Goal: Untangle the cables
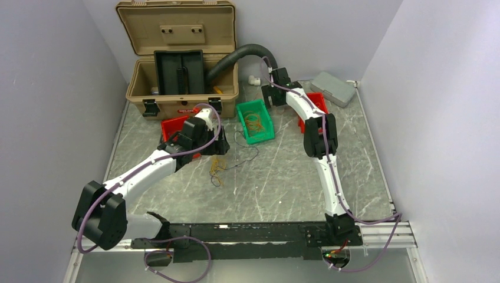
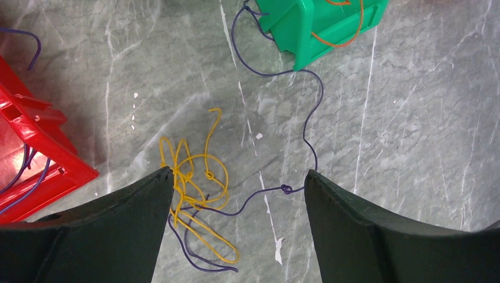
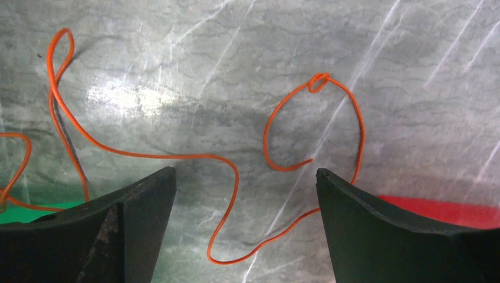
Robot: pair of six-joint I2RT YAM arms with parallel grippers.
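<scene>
My left gripper is open above the table, nothing between its fingers. Below it a tangled yellow cable [image 2: 206, 156] lies on a dark purple cable [image 2: 253, 193], which carries a small knot and runs up to the green bin [image 2: 305, 35]. At the back, my right gripper hangs open and empty over an orange cable [image 3: 177, 156]. That cable lies in loose bends on the table, with a small loop near one end [image 3: 318, 79]. More orange cable [image 1: 253, 122] lies in the green bin.
Left stands a red bin [image 2: 35, 135] with purple cable inside. Another red bin [image 1: 318, 101] is at the right, partly behind my right arm. The tan toolbox [image 1: 183, 103], black hose [image 1: 250, 50] and grey case [image 1: 333, 88] line the back. The front right table is clear.
</scene>
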